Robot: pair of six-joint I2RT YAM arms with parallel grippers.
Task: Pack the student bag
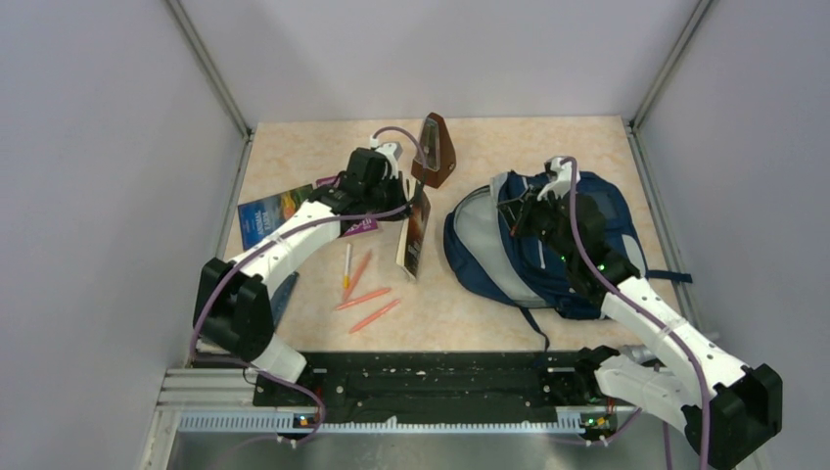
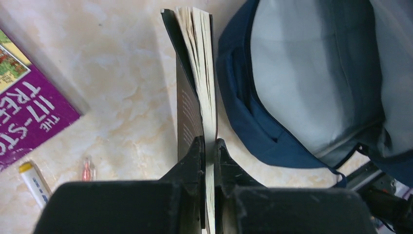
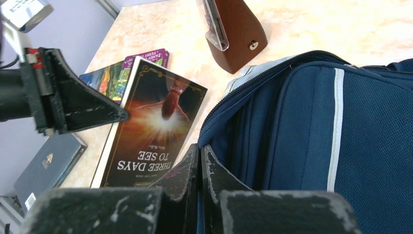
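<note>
My left gripper is shut on the book "Three Days to See", held on edge with its pages upward, left of the open navy backpack. My right gripper is shut on the backpack's zipped edge at the opening, whose grey lining shows in the left wrist view. A purple book, a blue book and a dark book lie at the left. A yellow marker and several pink pens lie on the front left of the table.
A wooden metronome stands at the back middle, behind the gap between the held book and the backpack. The table is bare along the front middle. Pale walls enclose the sides and back.
</note>
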